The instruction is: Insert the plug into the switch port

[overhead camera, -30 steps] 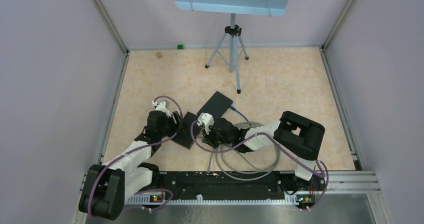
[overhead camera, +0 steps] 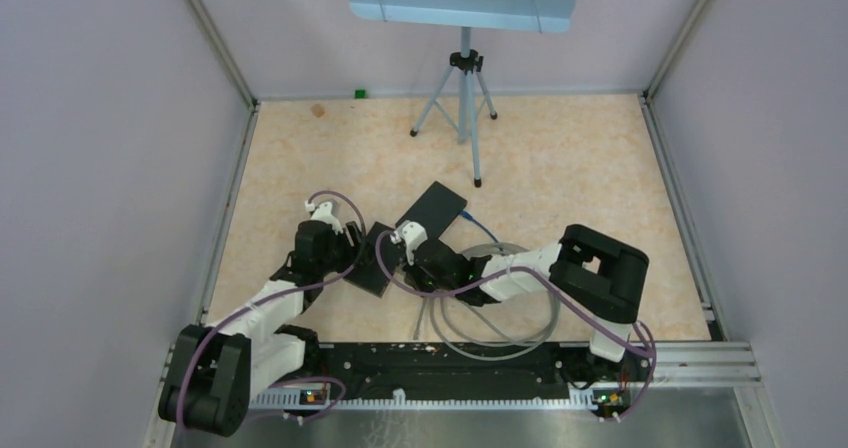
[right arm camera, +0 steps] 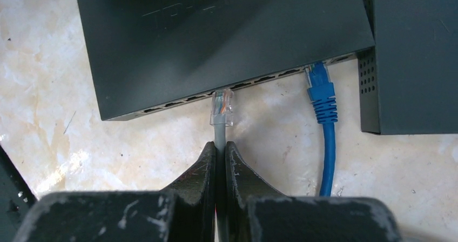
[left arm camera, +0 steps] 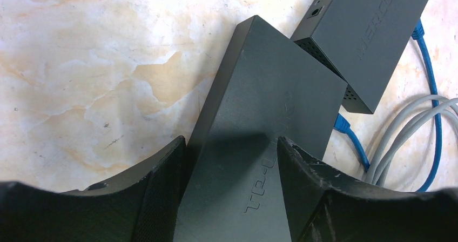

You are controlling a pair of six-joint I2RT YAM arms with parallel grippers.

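Observation:
The black switch (left arm camera: 302, 99) lies flat, its row of ports (right arm camera: 189, 99) facing my right gripper. That gripper is shut on the grey cable (right arm camera: 220, 169), just behind its clear plug (right arm camera: 222, 109). The plug points at the port row, its tip at the front edge and most of its body outside; whether the tip has entered a port cannot be told. My left gripper is at the switch's other side, shut on it, with one finger along the long side and the other over the top face.
A second black box (left arm camera: 372, 42) touches the switch's end. A blue cable plug (right arm camera: 322, 85) occupies a port near that end. Coils of grey cable (overhead camera: 550, 318) lie under and beside the right arm. Farther back stands a tripod (overhead camera: 466, 98).
My right gripper has shifted slightly left, towards the switch, in the last second. The left arm and the switch show no clear movement.

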